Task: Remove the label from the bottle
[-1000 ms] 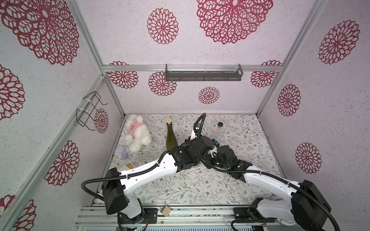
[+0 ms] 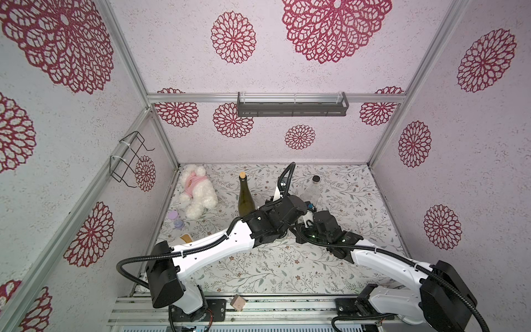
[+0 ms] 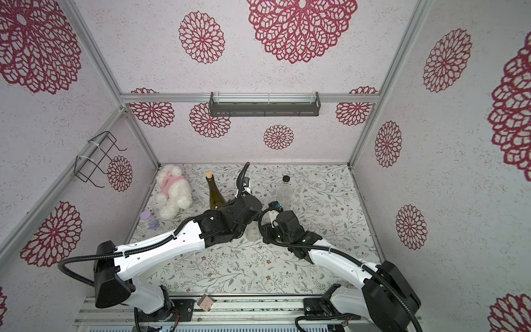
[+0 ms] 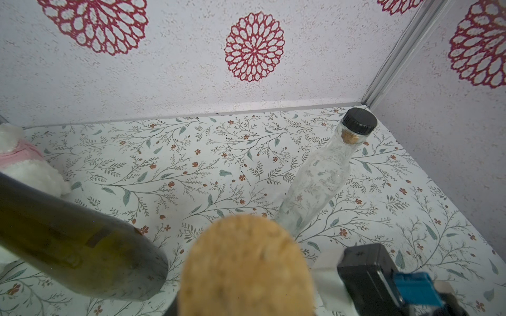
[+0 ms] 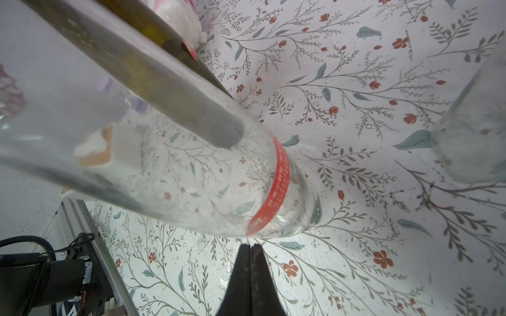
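A clear bottle (image 5: pixel 200 179) with a red band (image 5: pixel 271 189) stands at the middle, mostly hidden behind my left arm in the top views. Its cork (image 4: pixel 245 263) fills the bottom of the left wrist view, held at my left gripper, whose fingers are mostly hidden behind it. My right gripper is shut with nothing visible between its fingers, pointing at the band near the bottle's base, very close to it; whether it touches I cannot tell.
An olive bottle (image 2: pixel 245 199) stands left, a clear capped bottle (image 4: pixel 316 184) at back right. A plush bear (image 2: pixel 199 193), a purple toy (image 3: pixel 149 220) and a wooden item (image 2: pixel 185 238) lie at the left. The front table is clear.
The right arm has shifted very slightly at the wrist and elbow. The left arm looks unchanged.
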